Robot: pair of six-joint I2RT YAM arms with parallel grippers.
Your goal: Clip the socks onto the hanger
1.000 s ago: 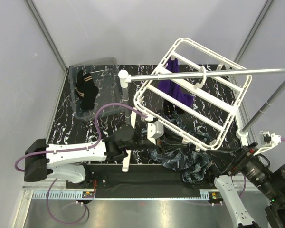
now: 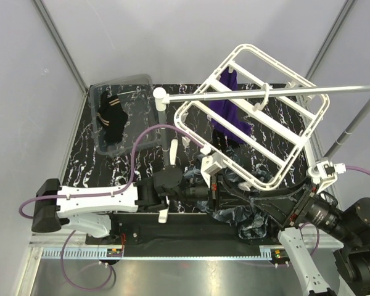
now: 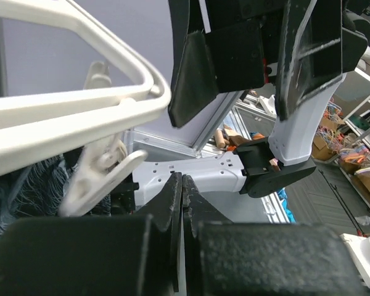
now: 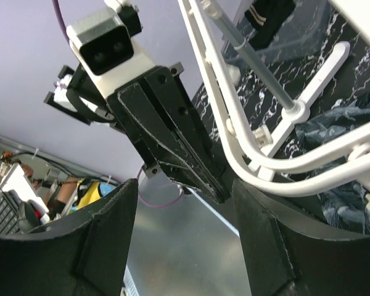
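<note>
The white hanger [image 2: 254, 116] hangs tilted from a rail. A purple sock [image 2: 232, 111] hangs by its far left side, and a black striped sock [image 2: 113, 119] lies in the bin. In the left wrist view my left gripper is shut, its fingertips together with nothing between them. A white clip [image 3: 98, 166] dangles from the hanger's edge to their left, outside the fingers and slightly blurred. My right gripper stands open below the hanger's corner, its fingers [image 4: 103, 237] wide apart and empty. In the left wrist view its dark fingers [image 3: 194, 80] appear beyond the hanger.
The clear bin [image 2: 142, 132] stands at the far left. Crumpled dark plastic [image 2: 253, 225] lies under the hanger near the front. The rail's crossbar [image 2: 234, 95] runs over the hanger, with its post [image 2: 351, 129] on the right. Both arms crowd the hanger's near edge.
In the top view the hanger has swung up and right. The right gripper stays open and has shifted a little.
</note>
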